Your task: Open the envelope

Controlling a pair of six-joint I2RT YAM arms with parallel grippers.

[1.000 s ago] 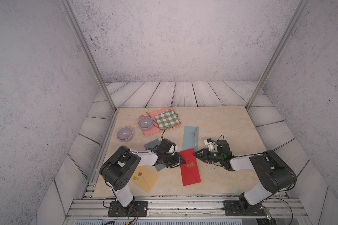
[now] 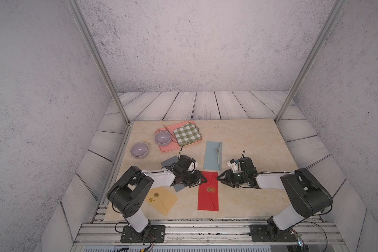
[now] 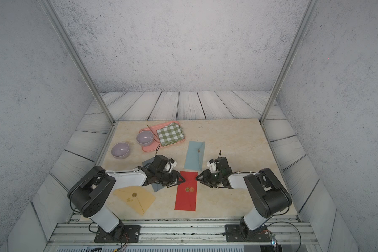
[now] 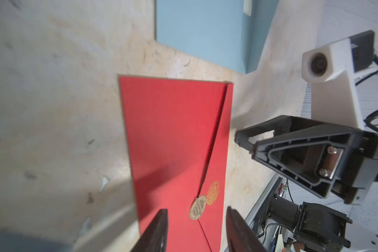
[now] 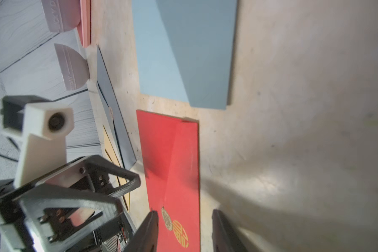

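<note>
Between my two grippers a red envelope [image 2: 207,199] lies flat on the table, long side running front to back. Its flap is down, and a round gold seal [image 4: 197,207] shows beside a printed gold emblem. Over its left long edge my left gripper stands open, its fingers apart with nothing seen held. My right gripper is open too, near the right long edge, its fingertips low in the right wrist view. Whether either touches the paper is hard to tell.
A light blue envelope [image 2: 211,155] lies just behind the red one. Left are a yellow envelope [image 2: 163,201] and a grey one [image 2: 170,160], partly under my left arm. Back left stand two purple bowls and a pink tray [image 2: 168,147] with checked cloth. Back right is clear.
The red envelope has turned from tilted to nearly straight, its front end swinging left. My right gripper moved slightly, and its fingers look wider apart now. The left arm's elbow shifted a little left.
</note>
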